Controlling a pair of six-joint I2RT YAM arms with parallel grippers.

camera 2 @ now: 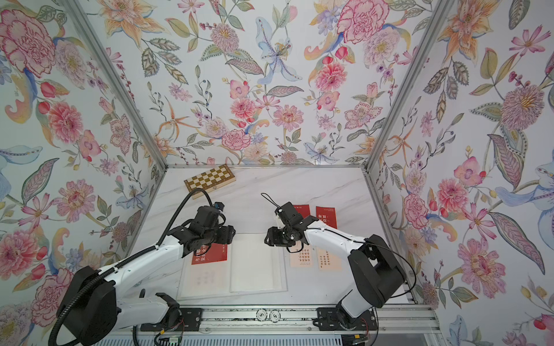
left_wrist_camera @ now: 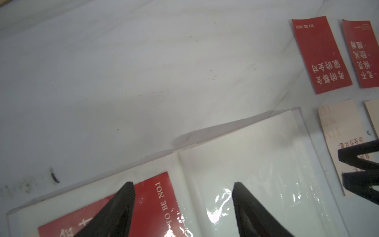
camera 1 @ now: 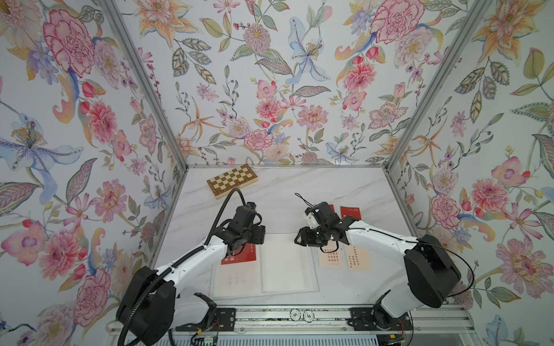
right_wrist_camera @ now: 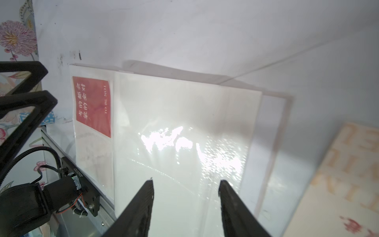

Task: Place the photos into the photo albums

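An open album lies at the table front, with a red photo (left_wrist_camera: pixel 150 197) in the upper part of its left page and a blank glossy right page (right_wrist_camera: pixel 185 118). My left gripper stands open above the album, empty. My right gripper is also open and empty, over the right page's right side. To the album's right lie two red photos (left_wrist_camera: pixel 321 55) (left_wrist_camera: pixel 359 51) and two beige photos (left_wrist_camera: pixel 335 118) (camera 2: pixel 329 259), partly behind the right arm in the top views.
A wooden chessboard (camera 1: pixel 232 180) lies at the back left. The middle and back right of the marble table (camera 2: pixel 300 184) are clear.
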